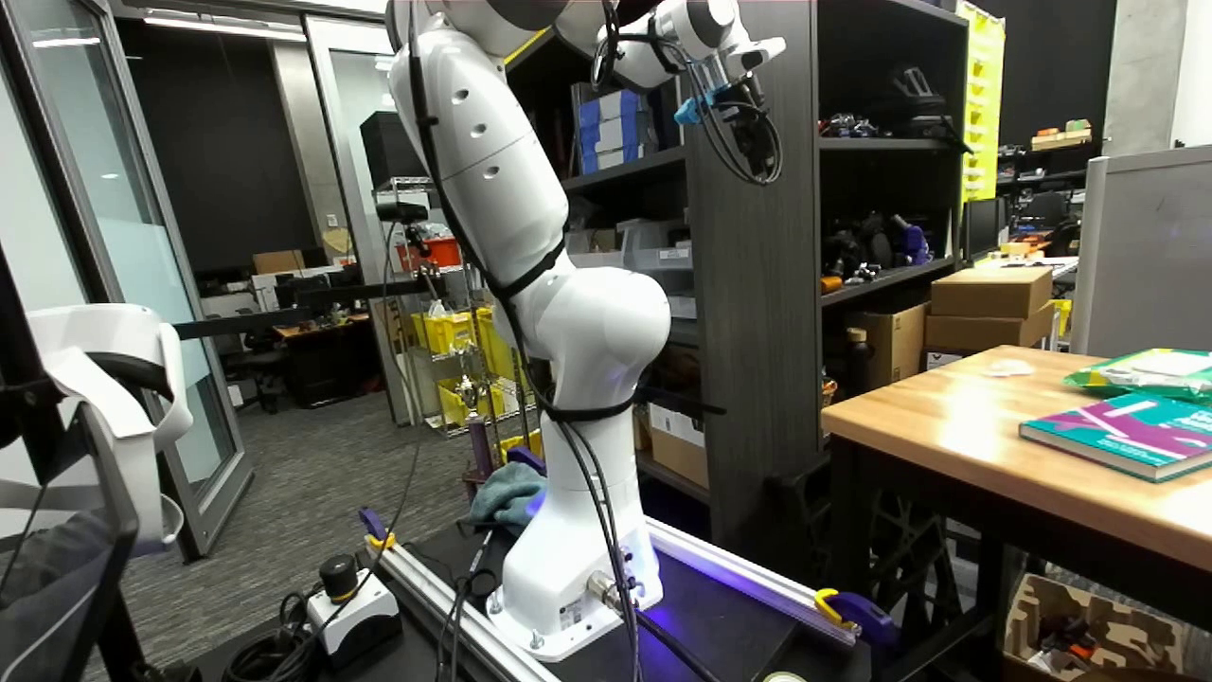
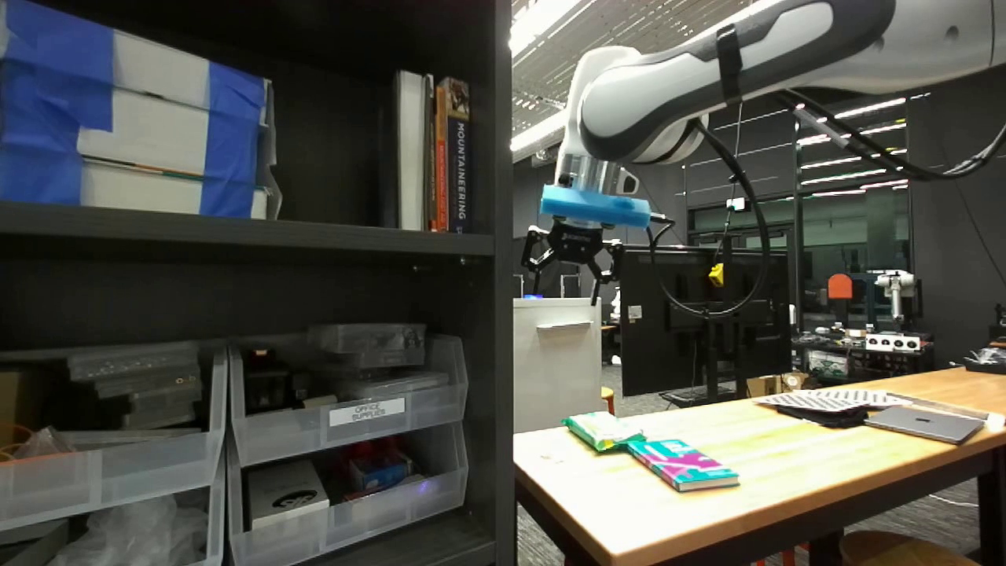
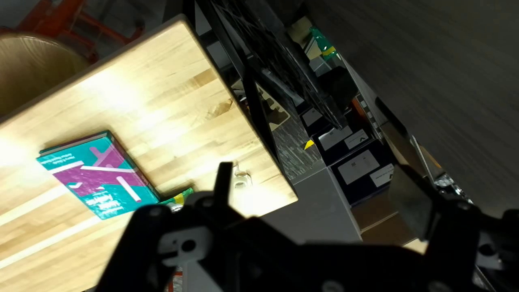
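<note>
High above the floor, beside the dark shelf, my gripper (image 2: 566, 288) points downward with its fingers spread and nothing between them. In the wrist view the open gripper shows one dark finger on each side of an empty gap. A teal and purple book (image 2: 684, 464) lies flat on the wooden table (image 2: 603, 509), well below and apart from the gripper. Touching or very close to the book is a green and white packet (image 2: 601, 429); in the wrist view the gripper hides most of that packet (image 3: 183, 195).
The tall dark shelf (image 2: 504, 283) holds upright books (image 2: 457, 156) and clear bins, one labelled office supplies (image 2: 368, 412). A laptop (image 2: 924, 424) and papers (image 2: 825, 401) occupy the table's far part. The table's near corner is bare. A cable loops beneath the arm.
</note>
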